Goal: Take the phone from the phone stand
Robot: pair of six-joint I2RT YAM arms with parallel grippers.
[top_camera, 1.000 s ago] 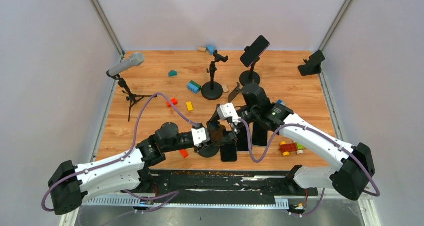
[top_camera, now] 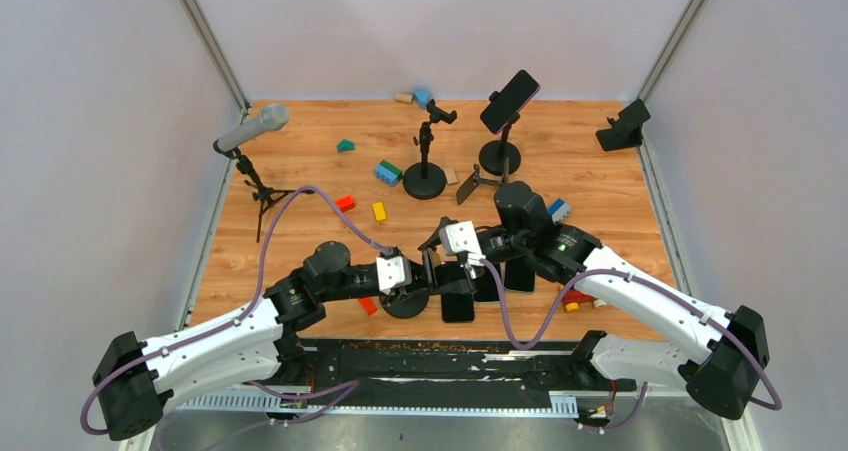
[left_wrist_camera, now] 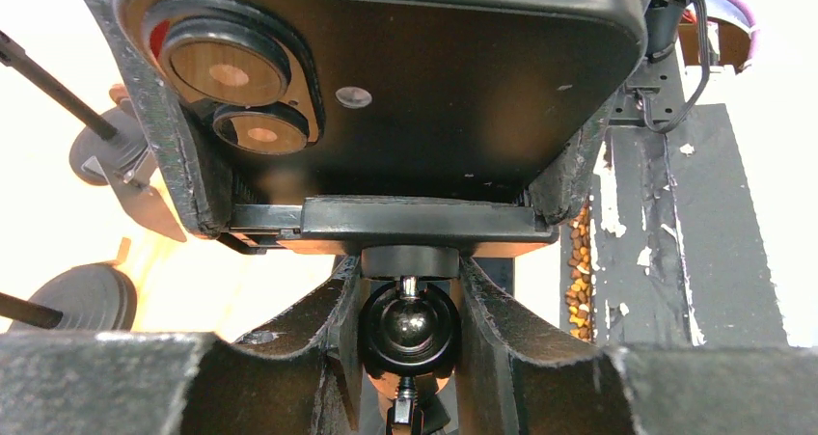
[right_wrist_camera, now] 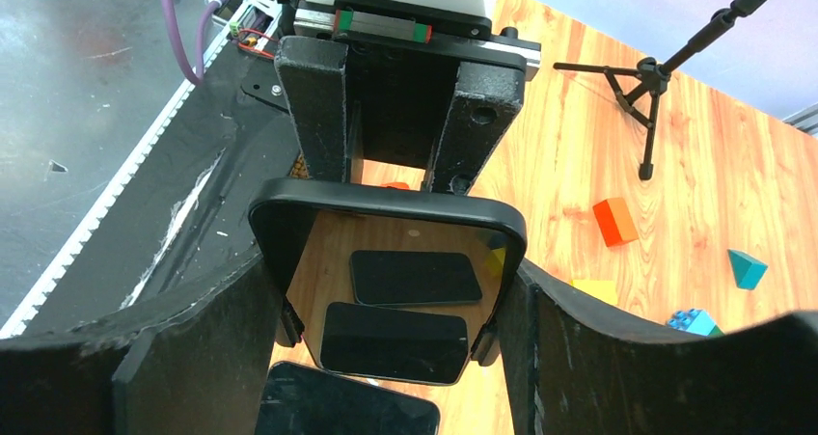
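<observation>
At front centre both grippers meet at a phone on a stand with a round base. In the left wrist view my left gripper is shut on the stand's ball joint, below the holder bar; the phone, camera lenses visible, fills the top. In the right wrist view my right gripper is shut on the phone, its glossy face reflecting the table. Several loose phones lie beside the stand.
A second phone on a stand, an empty stand, a microphone tripod and a small holder stand farther back. Coloured blocks are scattered on the wooden table.
The right arm has shifted, its elbow lower and farther right, and the wrist has moved slightly. The left arm has moved only slightly.
</observation>
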